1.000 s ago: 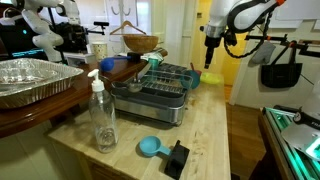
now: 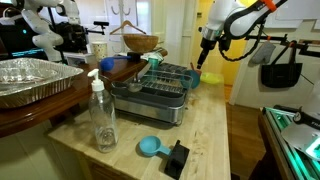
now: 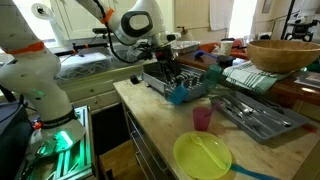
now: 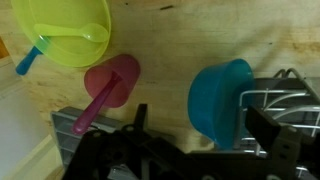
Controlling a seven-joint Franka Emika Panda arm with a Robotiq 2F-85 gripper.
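Note:
My gripper stands open above the counter, its dark fingers apart with a blue cup (image 4: 215, 100) seen between and beyond them. In exterior view 2 the gripper (image 3: 166, 76) hangs just above the same blue cup (image 3: 178, 95), near the rack's end. From exterior view 1 the gripper (image 2: 203, 58) appears at the far end of the counter, over the cup (image 2: 194, 78). Nothing shows held. Whether the fingertips reach down around the cup's rim is hard to tell.
A wire dish rack (image 3: 205, 90) stands close beside the cup. Near it are a pink cup (image 3: 202, 118) with a handle sticking out, and a yellow plate (image 3: 201, 155) with a utensil. A blue scoop (image 2: 151, 146) and soap bottle (image 2: 102, 115) occupy the counter's near end.
In exterior view 1 the gripper has shifted slightly left toward the rack and the blue cup. The counter objects look unmoved.

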